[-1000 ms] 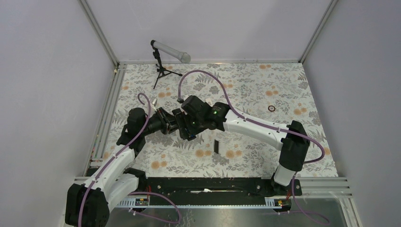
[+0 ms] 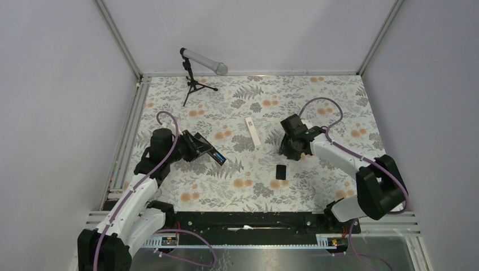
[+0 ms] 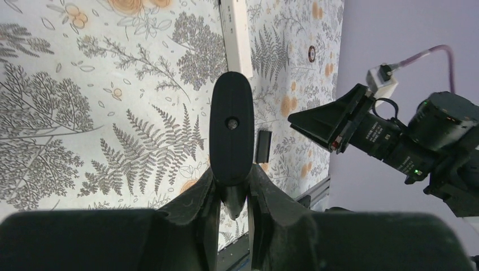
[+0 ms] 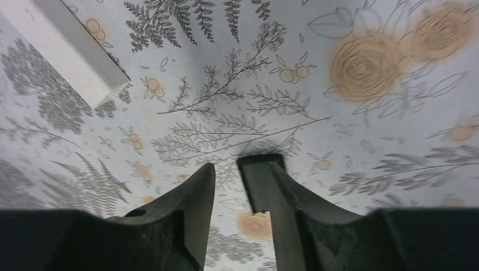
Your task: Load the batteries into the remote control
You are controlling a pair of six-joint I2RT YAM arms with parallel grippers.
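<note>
A slim black remote control (image 2: 221, 160), tilted and with a blue patch at its near end, is gripped by my left gripper (image 2: 201, 148). In the left wrist view the remote (image 3: 231, 113) appears end-on between the shut fingers; its compartment face is hidden there. A small flat black piece, likely the battery cover (image 2: 281, 172), lies on the patterned table to the right of centre. My right gripper is part open above the table with nothing between its fingers, and the cover shows below and beyond them.
A long white box (image 2: 253, 132) lies near mid-table. At the back left stands a microphone-like tube on a small tripod (image 2: 193, 83). A black rail extends along the front, and walls close off the sides.
My right arm has swung right, away from the remote and left gripper. The dark flat piece shows farther right than a second ago. The left arm has barely moved.
</note>
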